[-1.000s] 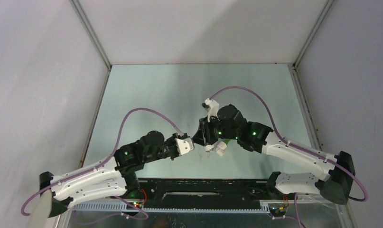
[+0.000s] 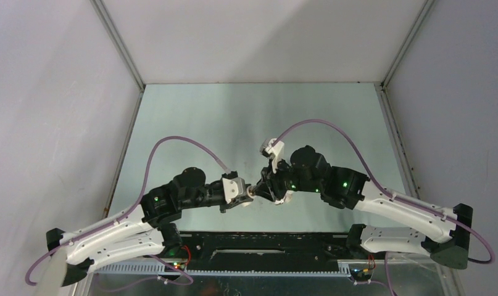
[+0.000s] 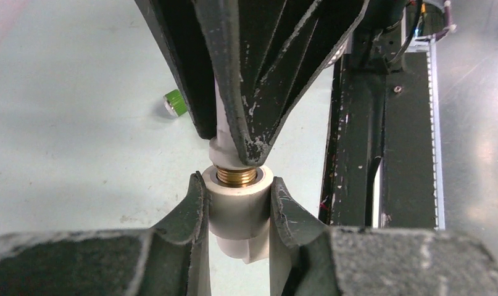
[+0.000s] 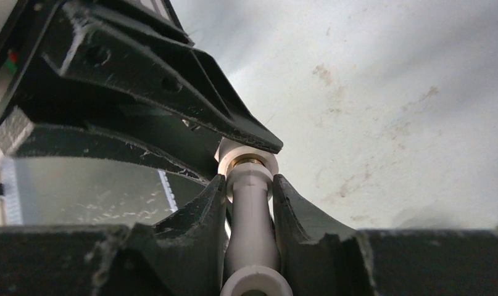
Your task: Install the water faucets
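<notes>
In the left wrist view, my left gripper is shut on a white pipe fitting (image 3: 240,213), one finger at each side of its round socket. The white faucet part (image 3: 224,153) comes down from above, its brass thread (image 3: 236,177) lined up over the socket mouth and partly hidden by the rim. My right gripper is shut on the faucet part's pale body (image 4: 250,216) in the right wrist view. Beyond it, the fitting's ring (image 4: 268,161) surrounds the brass end. Both grippers meet near mid-table in the top view, where the parts are mostly covered.
A small green-and-white piece (image 3: 175,103) lies on the table in the left wrist view. The pale tabletop (image 2: 246,117) behind the arms is clear. Along the front edge runs a black rail (image 2: 265,240). My two hands nearly touch.
Over the last second the left hand shifted slightly. My right hand has moved toward the front. The two hands have stayed close together.
</notes>
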